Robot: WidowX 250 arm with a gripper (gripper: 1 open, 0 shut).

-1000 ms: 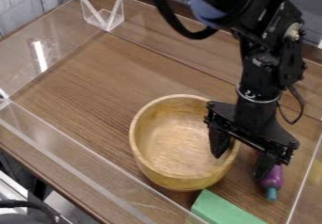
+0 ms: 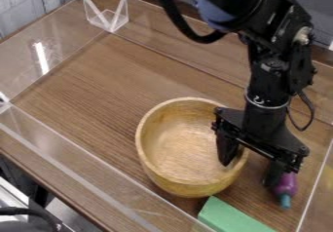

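Note:
The black robot arm hangs down on the right with its gripper (image 2: 260,144) low, between a yellow bowl (image 2: 169,163) and a small purple object (image 2: 285,185) with a teal tip. The gripper's fingers reach over the bowl's right rim and toward the purple object; I cannot tell whether they are open or shut, or whether they touch either. A green block (image 2: 247,219) lies at the bottom, in front of the bowl.
The wooden table (image 2: 117,70) is mostly clear at the upper left. A clear V-shaped plastic piece (image 2: 107,12) stands at the far upper left. The table's left edge runs along the lower left.

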